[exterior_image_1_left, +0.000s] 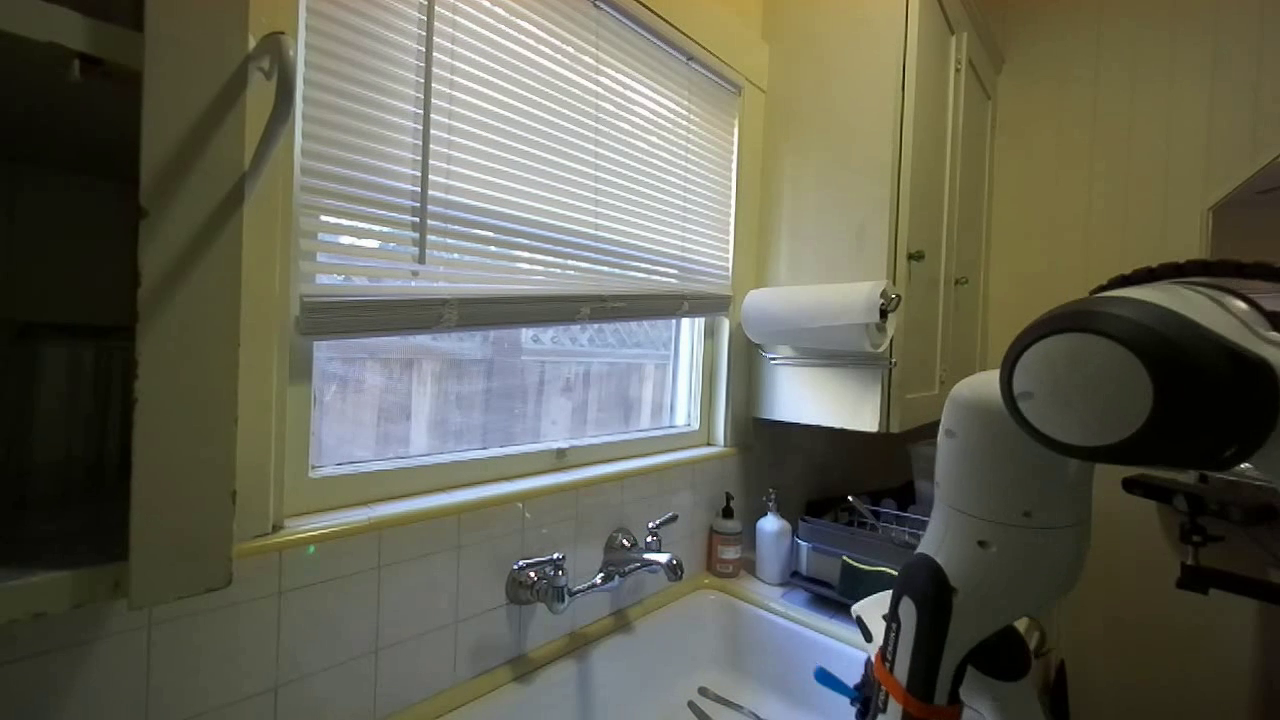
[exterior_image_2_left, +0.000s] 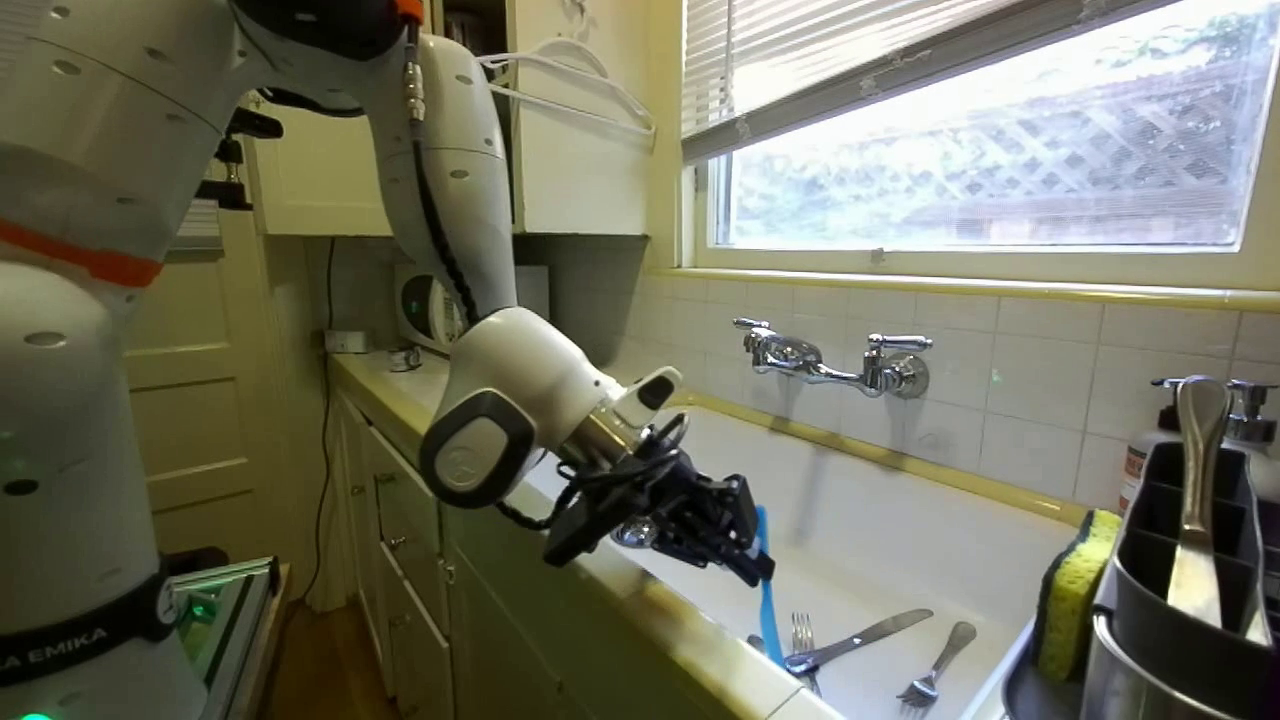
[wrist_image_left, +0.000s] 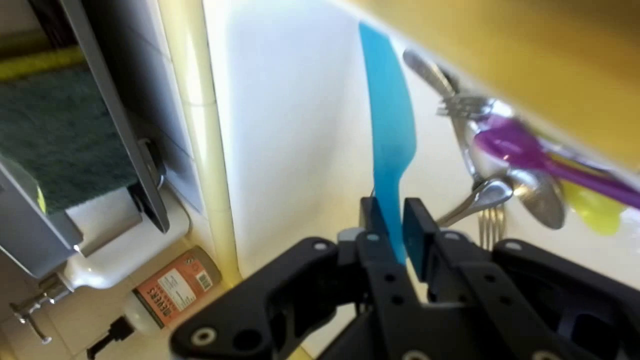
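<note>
Held between the fingertips of my gripper is a blue knife (wrist_image_left: 388, 114); the fingers are shut on it. Its blade sticks out past the fingers in the wrist view. In exterior view 2, the gripper (exterior_image_2_left: 762, 564) hangs over the near edge of the sink (exterior_image_2_left: 912, 516), and the blue knife (exterior_image_2_left: 769, 600) points down toward the basin. Exterior view 1 shows only the tip of the blue knife (exterior_image_1_left: 836, 684) beside the arm. Loose in the sink lie a metal knife (exterior_image_2_left: 870, 636), a fork (exterior_image_2_left: 938, 666), a purple utensil (wrist_image_left: 522, 147) and a spoon (wrist_image_left: 540, 198).
A grey utensil holder (exterior_image_2_left: 1164, 624) with a metal handle upright in it stands at the right, next to a yellow sponge (exterior_image_2_left: 1076, 594). Soap bottles (exterior_image_1_left: 726, 540) stand by the sink's corner. The faucet (exterior_image_2_left: 840, 360) juts from the wall. Open space lies above the basin.
</note>
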